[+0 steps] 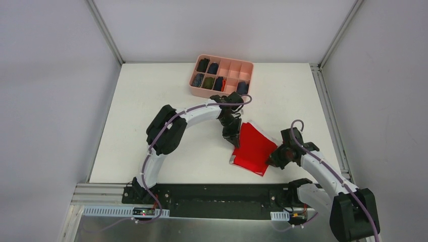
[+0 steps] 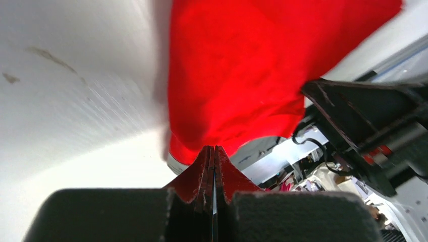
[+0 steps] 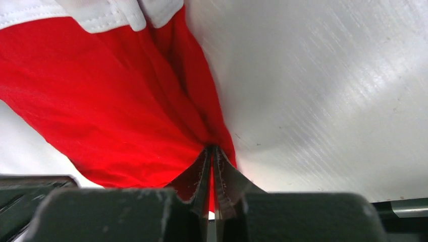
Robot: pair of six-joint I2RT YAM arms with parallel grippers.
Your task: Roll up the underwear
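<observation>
The red underwear (image 1: 255, 146) lies flat on the white table near its front, a pale band along the upper-right side and a grey patch at lower left. My left gripper is shut at its left side, the red cloth right at its fingertips in the left wrist view. My right gripper is at the right edge of the cloth, its fingertips down on a ridge of red fabric beside the edge, close together with red showing in the narrow slit; whether it grips any cannot be told.
A pink divided box (image 1: 236, 68) of rolled dark garments and a red one stands at the back centre. The table (image 1: 141, 101) is clear on the left and at the back right. Its front edge lies just below the underwear.
</observation>
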